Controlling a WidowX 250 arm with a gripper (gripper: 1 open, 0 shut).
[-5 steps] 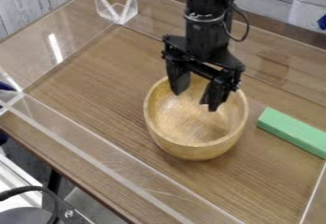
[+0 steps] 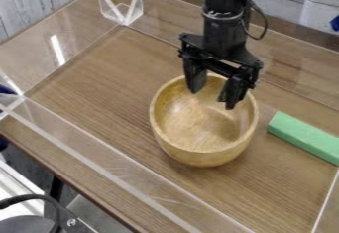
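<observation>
A black robot gripper (image 2: 215, 86) hangs from the top centre over a round wooden bowl (image 2: 203, 138), its two fingers spread apart above the back part of the bowl. Nothing shows between the fingers, and the bowl looks empty.
A green block (image 2: 303, 137) lies right of the bowl. The wooden table (image 2: 93, 98) is largely clear on the left, with clear plastic strips along it. A black cable or ring shows at the bottom left corner.
The gripper has risen slightly and shifted a little, showing more of the bowl. The bowl and green block have not visibly moved.
</observation>
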